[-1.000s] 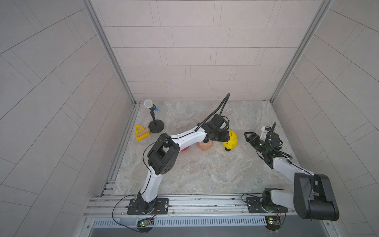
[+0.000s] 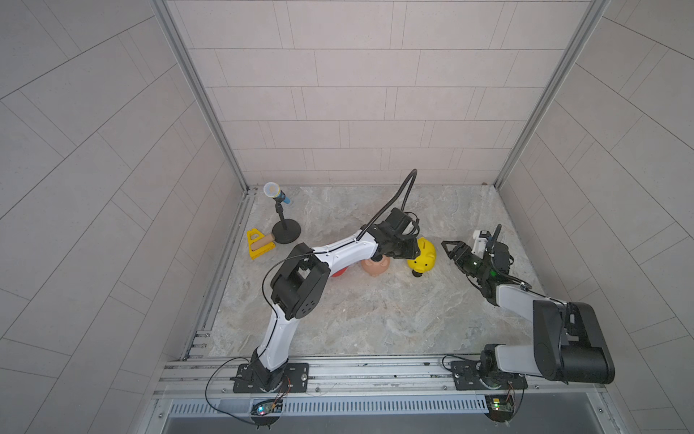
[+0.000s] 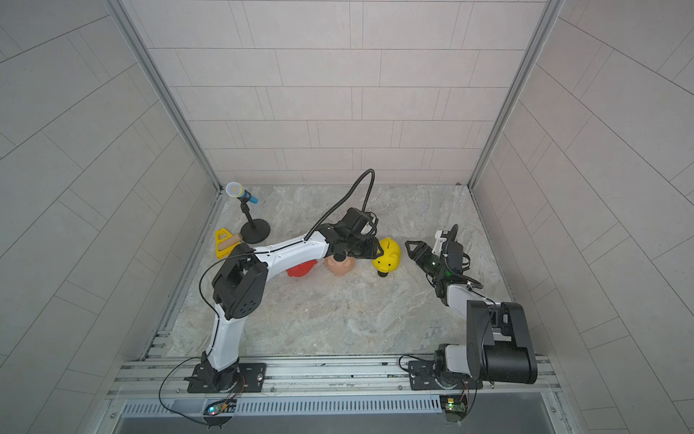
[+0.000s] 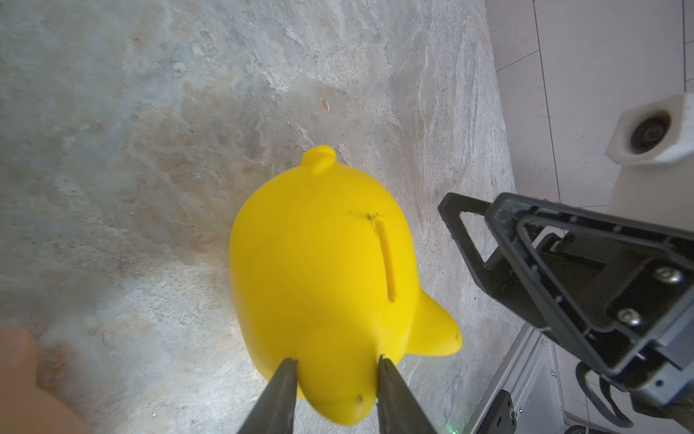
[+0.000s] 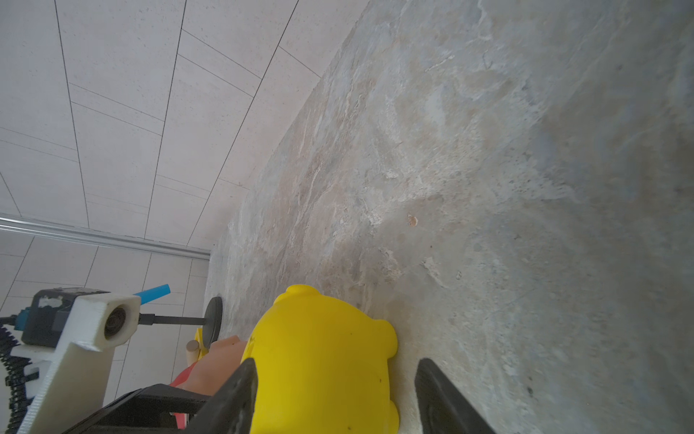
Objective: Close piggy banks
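A yellow piggy bank (image 4: pixel 311 260) with a coin slot lies on the table between my two arms. My left gripper is shut on its near end, one finger (image 4: pixel 278 398) at each side of the yellow. To the right of the bank my right gripper is part open; in its wrist view the yellow body shows beyond and between the fingertips, apparently not held. A dark piece (image 2: pixel 417 273) sits at the bank's front end. Left of it stand a pink piggy bank (image 3: pixel 339 265) and a red one (image 3: pixel 301 268), both partly covered by my left arm.
A stand with a round black base (image 2: pixel 286 231) is at the back left, beside a yellow frame-shaped item (image 2: pixel 258 243) with a wooden part. The front middle and back right of the table are bare.
My right arm has moved slightly left, towards the yellow piggy bank. The bank and my left arm have shifted hardly at all.
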